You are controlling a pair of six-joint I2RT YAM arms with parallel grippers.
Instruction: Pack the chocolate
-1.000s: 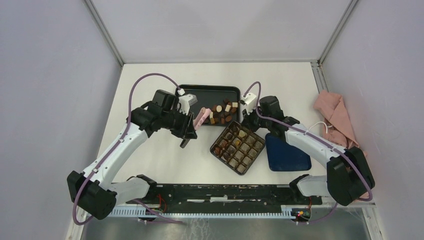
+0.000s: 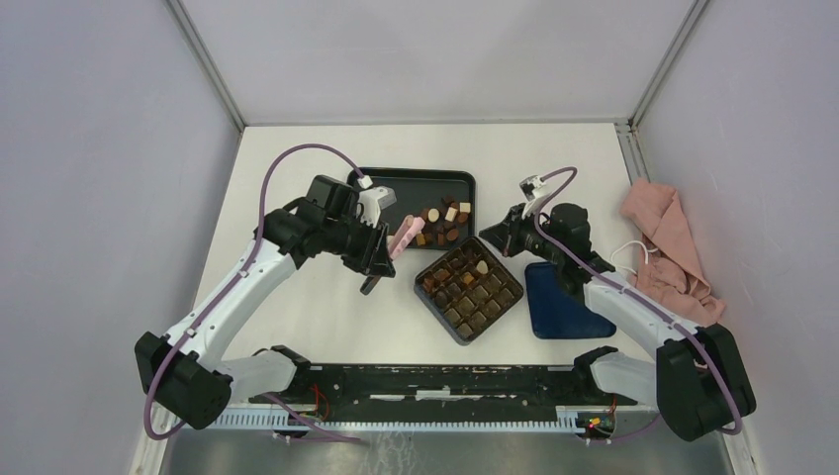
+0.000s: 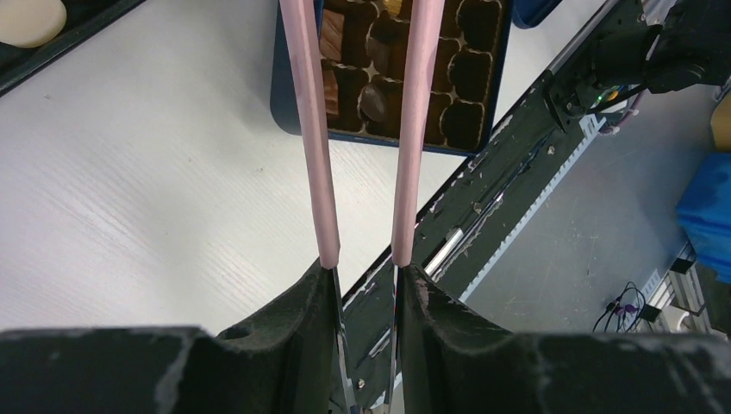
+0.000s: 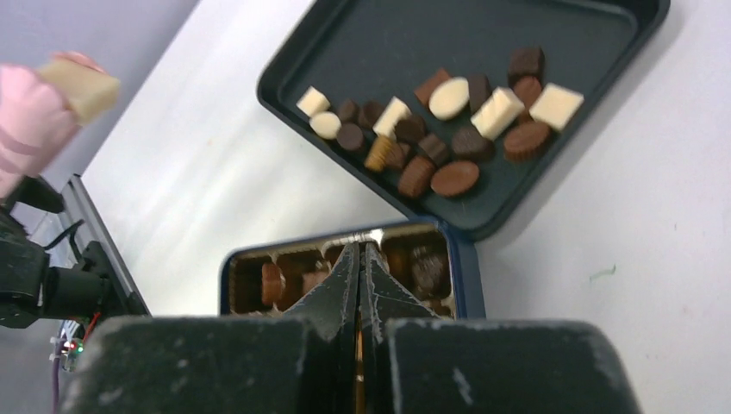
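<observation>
My left gripper (image 2: 402, 234) hangs left of the compartment box (image 2: 442, 312), holding pink-tipped tongs between its black fingers; in the right wrist view a pale piece (image 4: 90, 90) shows at their tips. My right gripper (image 2: 487, 237) is shut above the box's upper end, nothing visible between its fingers. The box holds several chocolates in some compartments, with others empty. The black tray (image 4: 586, 26) behind it carries several dark and pale chocolates.
A blue tray (image 2: 571, 322) lies right of the box, partly under my right arm. A pink cloth (image 2: 665, 237) and white cable are at the right edge. The table left and front of the box is clear.
My right arm has drawn back to the right and upward from over the box. The box has shifted slightly. My left gripper has moved only slightly.
</observation>
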